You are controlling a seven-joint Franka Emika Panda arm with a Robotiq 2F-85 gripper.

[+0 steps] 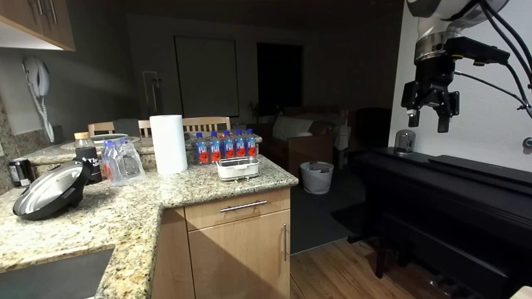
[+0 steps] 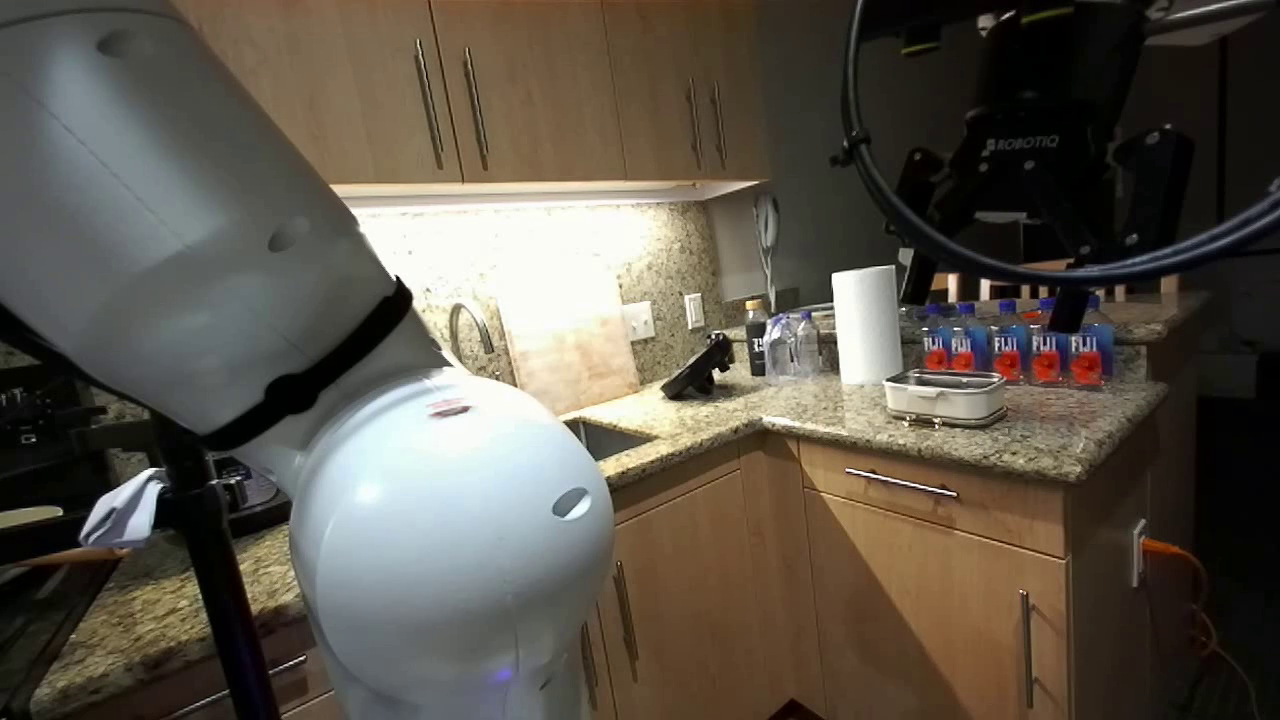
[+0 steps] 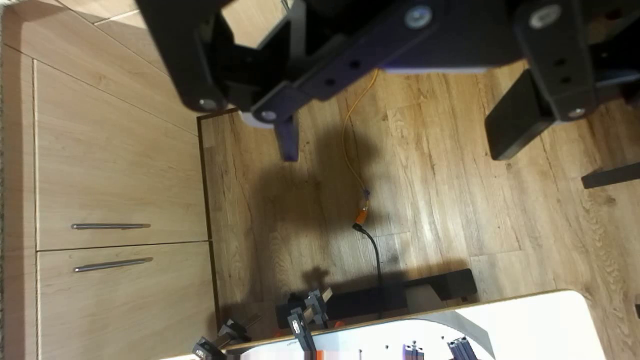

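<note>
My gripper (image 1: 428,121) hangs high in the air at the right of the first exterior view, well away from the counter. Its fingers stand wide open, and only wooden floor and an orange cord show between the fingers in the wrist view. On the granite counter (image 1: 209,192) sits a white rectangular container (image 1: 238,170), which appears uncovered. Behind it stands a row of several Fiji water bottles (image 1: 227,147) with blue caps. A white paper towel roll (image 1: 168,144) stands upright to their left.
A black-rimmed lid (image 1: 52,189), a dark bottle (image 1: 88,157), clear plastic bottles (image 1: 122,162) and a can (image 1: 20,172) crowd the counter's left. The sink (image 1: 55,274) lies in front. Bare counter surrounds the container's front. A black piano (image 1: 449,184) stands below my gripper.
</note>
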